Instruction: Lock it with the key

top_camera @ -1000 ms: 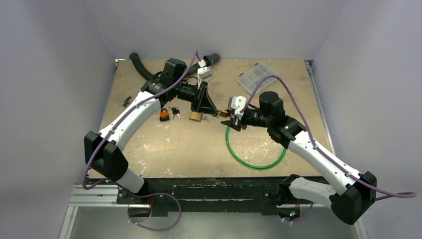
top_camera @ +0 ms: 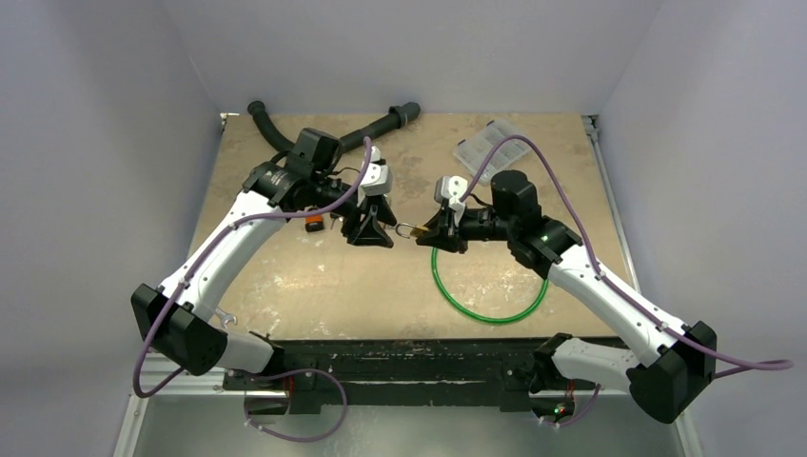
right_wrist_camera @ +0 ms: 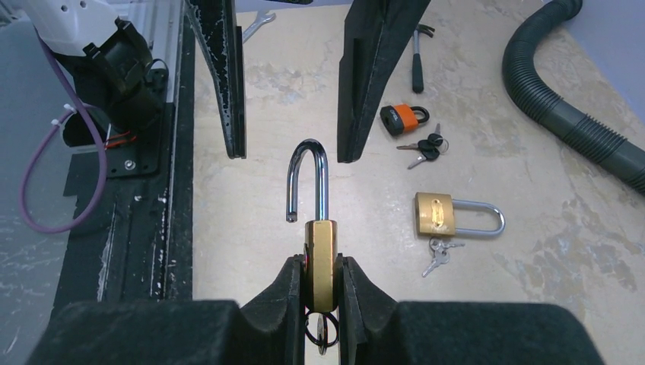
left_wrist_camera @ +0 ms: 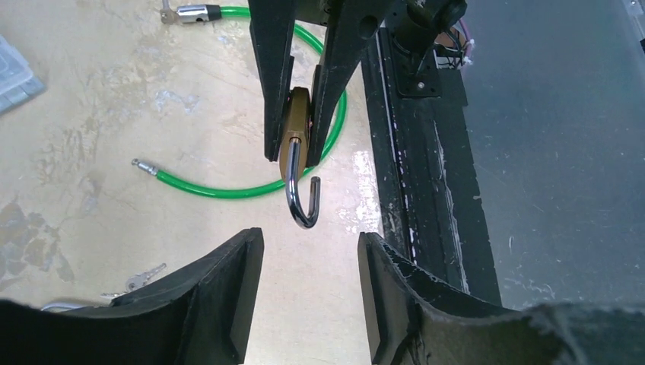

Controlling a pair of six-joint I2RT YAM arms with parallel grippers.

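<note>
A brass padlock is held upright by its body in the right wrist view, with my right gripper shut on it. Its shackle stands open, the free end clear of the body. A key on a ring shows at the body's bottom end, below the fingertips. Facing the shackle, my left gripper is open and holds nothing. In the left wrist view the shackle points toward the gap between its fingers, apart from them.
Another brass padlock lies on the table with its keys. Beyond are an orange-black padlock, black keys, a hammer and a dark hose. A green hose curves under the right arm.
The left gripper has backed off to the left and opened, leaving the padlock in the right gripper. The right arm has shifted slightly.
</note>
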